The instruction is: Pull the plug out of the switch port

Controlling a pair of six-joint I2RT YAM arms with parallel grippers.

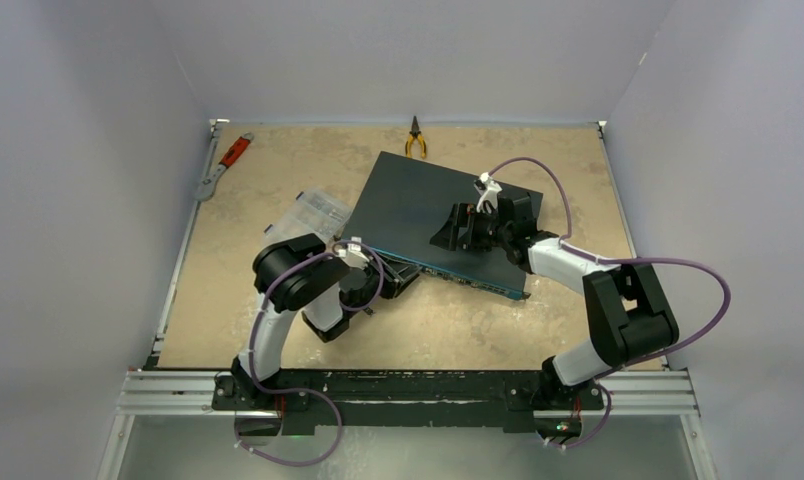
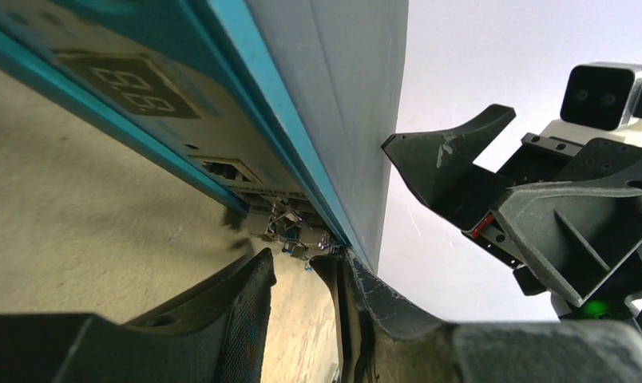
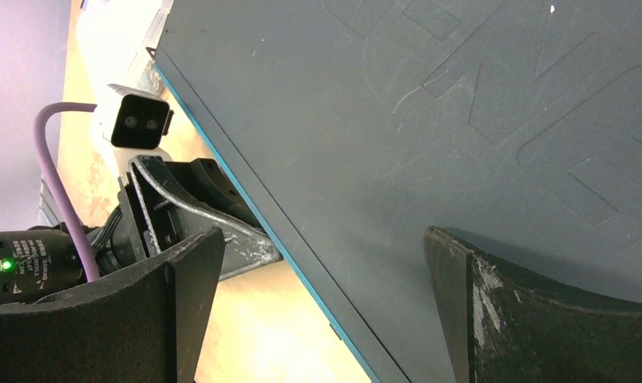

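Observation:
The switch (image 1: 418, 200) is a dark flat box with a blue-edged front facing the table's near side. In the left wrist view, a row of small metallic plug-like parts with wire latches sticks out along that front; their exact outlines are hard to make out. My left gripper stands open by a narrow gap, fingertips just short of these parts, one tip overlapping their right end in view. Over the switch's dark lid, my right gripper is wide open and empty; whether its tips touch the lid, I cannot tell.
A clear plastic case (image 1: 313, 215) lies left of the switch, close to the left arm. Yellow-handled pliers (image 1: 416, 140) and a red-handled tool (image 1: 224, 165) rest at the back. Bare table (image 1: 428, 335) shows in front of the switch.

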